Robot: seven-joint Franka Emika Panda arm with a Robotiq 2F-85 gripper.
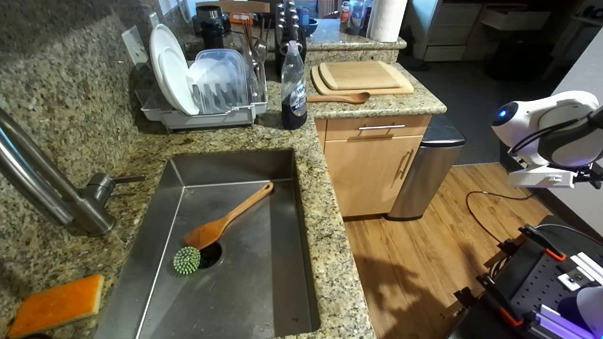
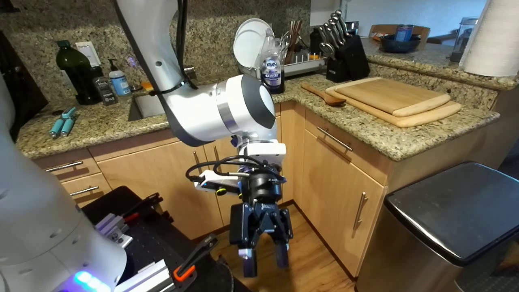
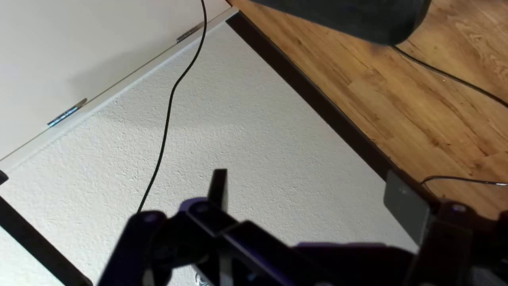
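Observation:
My gripper point(image 2: 265, 265) hangs with its fingers pointing down in exterior view 2, open and empty, well away from the counter. In the wrist view its dark fingers stand wide apart before a white wall. Exterior view 1 shows part of my arm point(image 1: 545, 127) at the right, but the fingers cannot be made out there. Inside the steel sink point(image 1: 243, 294) lies a wooden spatula point(image 1: 226, 220), its blade by the drain, with a green scrub brush head point(image 1: 186, 260) beside it. A wooden spoon point(image 1: 339, 98) rests on the counter near two stacked cutting boards point(image 1: 362, 76).
A dish soap bottle point(image 1: 294, 90) stands between the dish rack and the cutting boards point(image 1: 209, 118). The faucet point(image 1: 85, 209) and an orange sponge point(image 1: 56, 305) are left of the sink. A steel trash can point(image 2: 457, 214) and the counter edge bound the floor space.

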